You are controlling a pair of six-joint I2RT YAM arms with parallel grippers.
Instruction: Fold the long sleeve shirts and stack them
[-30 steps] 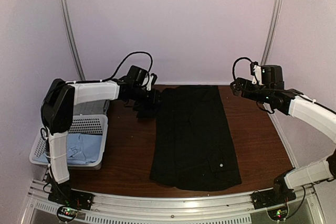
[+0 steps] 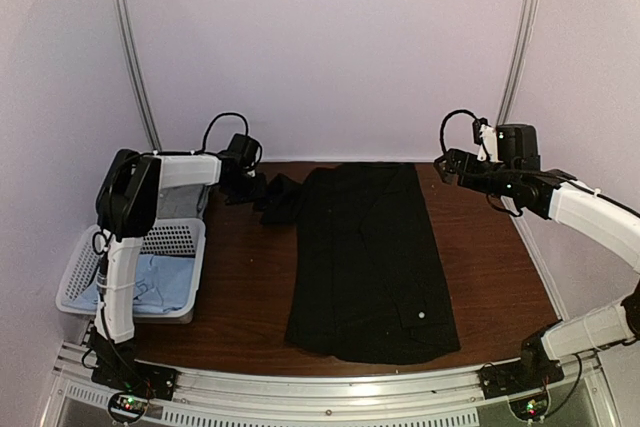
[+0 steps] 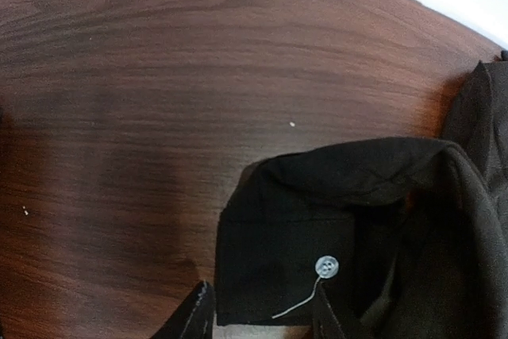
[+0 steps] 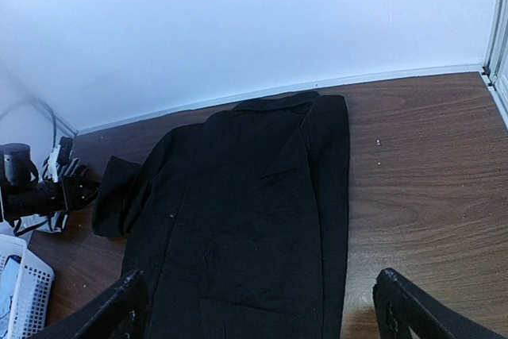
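Note:
A black long sleeve shirt (image 2: pixel 365 257) lies spread on the table, its left sleeve bunched at the back left, with a buttoned cuff (image 3: pixel 278 252) visible in the left wrist view. My left gripper (image 2: pixel 252 192) is just beside that cuff, open; its fingertips flank the cuff's near edge (image 3: pixel 262 311). My right gripper (image 2: pixel 448 167) is raised above the back right of the table, open and empty, looking down across the shirt.
A white basket (image 2: pixel 188 287) with light blue folded clothing (image 2: pixel 160 282) stands at the left. Grey folded cloth (image 2: pixel 180 202) lies behind it. Bare wood (image 2: pixel 490 277) is free to the right of the shirt.
My left gripper moved left from over the sleeve to the cuff. The right arm and shirt look unchanged.

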